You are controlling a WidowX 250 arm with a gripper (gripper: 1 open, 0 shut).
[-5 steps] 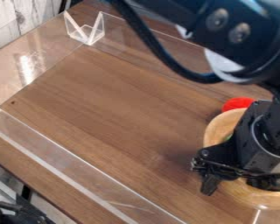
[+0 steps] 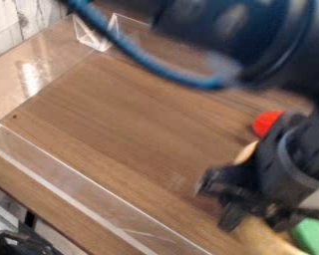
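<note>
My dark gripper (image 2: 249,204) is at the lower right, blurred, over a light wooden bowl (image 2: 269,239) that it largely hides. A green object (image 2: 311,235) shows at the bowl's right side. A red round object (image 2: 266,123) sits behind the gripper, above the bowl. The blur hides how far apart the fingers are and whether anything is between them.
The wooden table (image 2: 116,134) is clear in the middle and left. Clear plastic strips (image 2: 89,199) run along the near edge. A small clear plastic bracket (image 2: 96,32) stands at the back left.
The arm has shifted and is now blurred, with the gripper slightly further left than a second ago. More of the green object shows at the right.
</note>
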